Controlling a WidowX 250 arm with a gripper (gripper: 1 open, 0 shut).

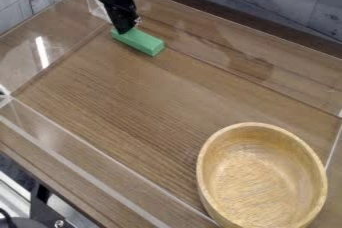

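Observation:
My black gripper (118, 20) reaches in from the top of the view, its lower end just above the left end of a green block (139, 41) lying flat on the wooden table (147, 122). I cannot tell whether its fingers are open or shut, nor whether it touches the block.
A large beige round bowl (261, 174) stands at the lower right. The middle of the table is clear. A grey wall runs along the back, and the table's edge shows at the lower left.

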